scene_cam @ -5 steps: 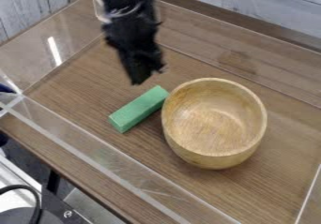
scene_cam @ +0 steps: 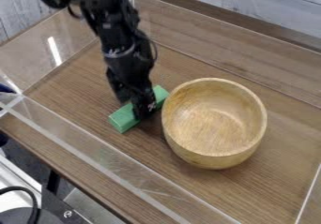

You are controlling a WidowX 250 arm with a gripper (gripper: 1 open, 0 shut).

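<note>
A green rectangular block (scene_cam: pixel 123 118) lies on the wooden table, just left of a round light wooden bowl (scene_cam: pixel 213 120). The black gripper (scene_cam: pixel 135 104) is down over the block's middle and upper end, its fingers around or on it, partly hiding it. Motion blur makes it unclear whether the fingers touch or hold the block.
The bowl takes up the centre right. Bare table (scene_cam: pixel 238 31) shows behind and to the right. A clear plastic edge runs along the left, with a black cable at the lower left corner.
The gripper has come down from above and behind the green block onto it. The block and bowl look unmoved.
</note>
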